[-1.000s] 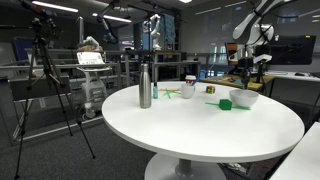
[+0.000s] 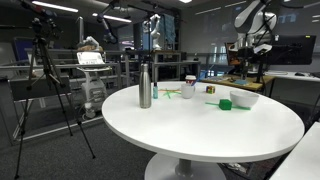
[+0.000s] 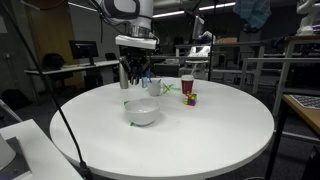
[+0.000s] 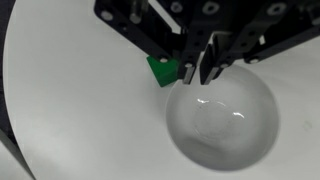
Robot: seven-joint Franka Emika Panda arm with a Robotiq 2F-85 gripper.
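Note:
In the wrist view my gripper looks shut, its fingertips close together with only a narrow gap between them. I cannot make out anything held there. A white bowl [image 4: 222, 118] appears beneath the fingertips, just past them, and a green cube [image 4: 162, 70] is partly covered by the left finger. Exterior view 1 has the bowl [image 2: 237, 97] on the round white table, right behind the green cube [image 2: 225, 104]. In exterior view 2 the arm [image 3: 130, 20] rises at the far side of the table, above and behind the bowl [image 3: 142, 110].
On the round table [image 2: 200, 130] stand a steel bottle [image 2: 145, 87], a white mug [image 3: 154, 87], a red cup [image 3: 187, 85] and a small colourful cube [image 3: 190, 99]. Green strips lie near the mug. The table's near half is clear in exterior view 1.
In exterior view 1 the arm at the back right has shifted upward, away from the bowl. The bowl, green cube and other table objects look unmoved.

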